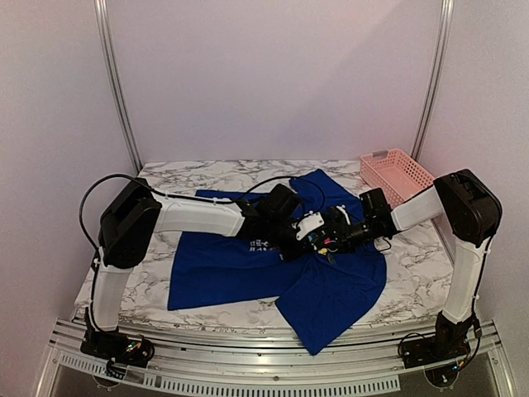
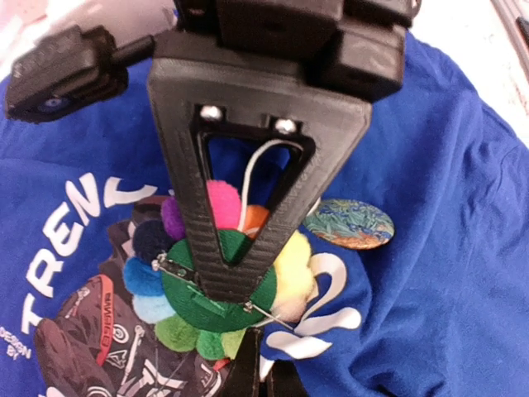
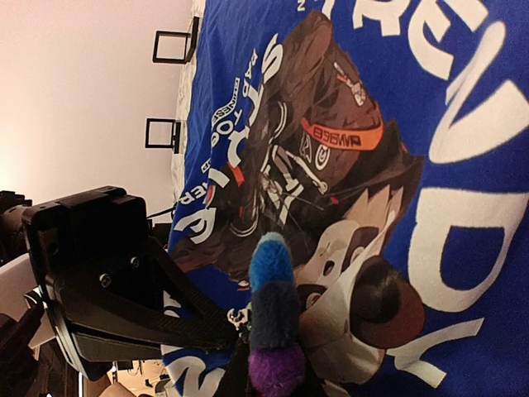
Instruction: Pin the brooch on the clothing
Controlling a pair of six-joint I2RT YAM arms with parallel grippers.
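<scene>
The blue printed shirt (image 1: 223, 273) lies spread on the marble table. In the left wrist view a multicoloured felt flower brooch (image 2: 173, 331) sits over its print, with a metal pin across the green back and an oval patterned badge (image 2: 350, 222) alongside. My right gripper is shut on the brooch, whose fuzzy petals (image 3: 273, 273) stand edge-on in the right wrist view. My left gripper is shut at the pin's lower end, beside the right one; whether anything thin is between its fingertips is hidden.
A pink basket (image 1: 395, 175) stands at the back right. Bare marble (image 1: 219, 174) shows behind and around the shirt. Both arms meet closely over the shirt's middle.
</scene>
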